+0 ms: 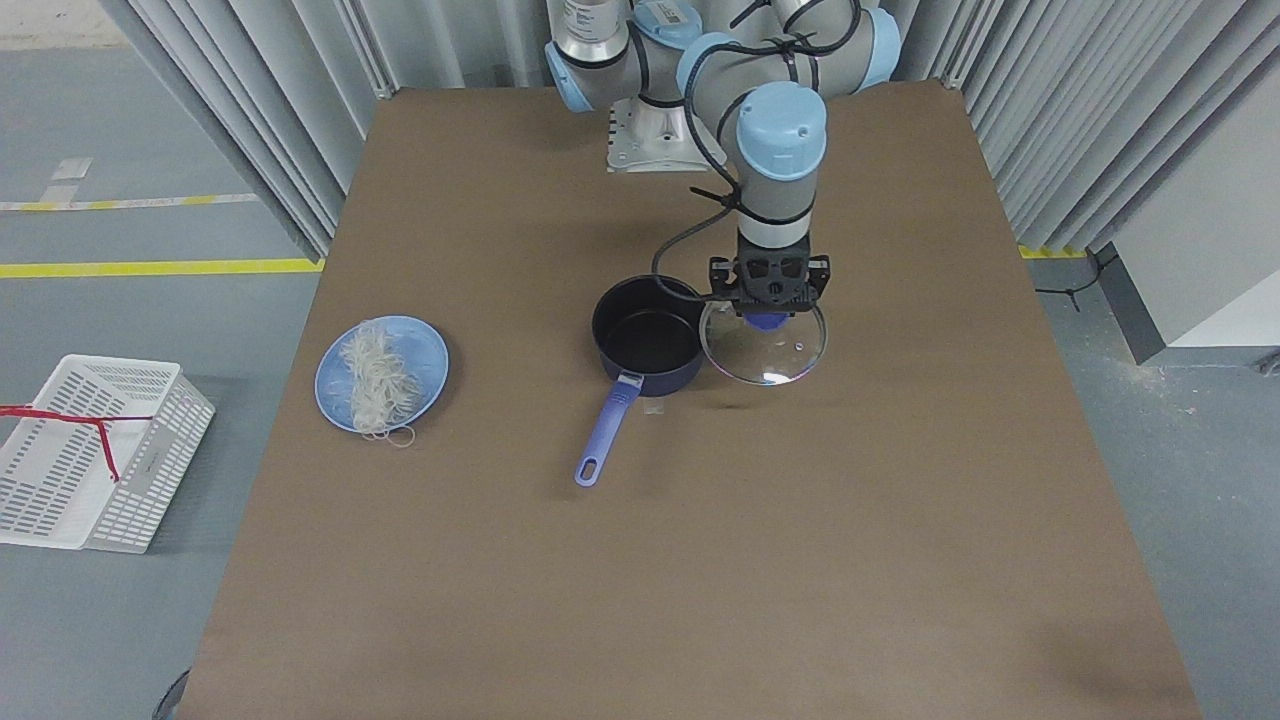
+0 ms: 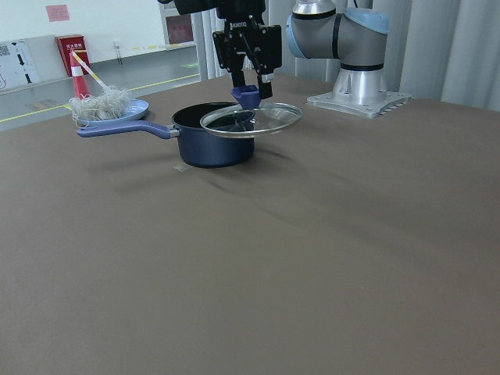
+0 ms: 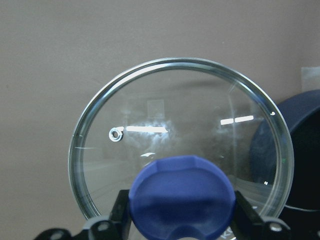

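A dark blue pot with a purple handle stands on the brown table, its interior showing in the front view. My gripper is shut on the blue knob of a glass lid, which hangs raised just right of the pot in the front view, its edge near the pot's rim. In the wrist view the knob fills the space between the fingers.
A blue plate with white noodle-like strands sits left of the pot. A white basket is on the floor to the left. The table's front and right are clear.
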